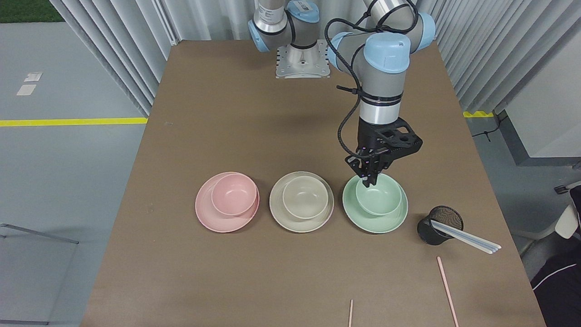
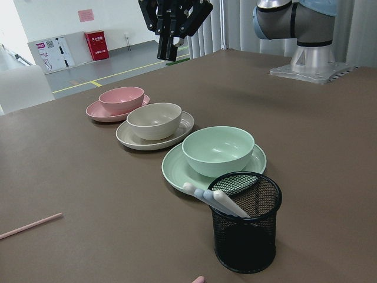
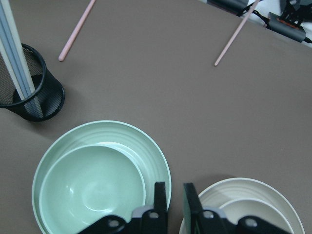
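Note:
My gripper (image 1: 368, 180) hangs above the green bowl (image 1: 378, 199) on its green plate (image 1: 376, 223), fingers close together, nothing visible between them. A cream bowl (image 1: 305, 196) and a pink bowl (image 1: 234, 193), each on a matching plate, stand to the left in the front view. Two pink chopsticks lie apart on the near table, one (image 1: 446, 289) at the right, one (image 1: 351, 313) further left. A black mesh holder (image 2: 244, 242) holds several white and blue chopsticks (image 3: 17, 58).
The base of my own arm (image 1: 302, 68) stands at the back of the table. The table (image 1: 261, 278) is clear at front left.

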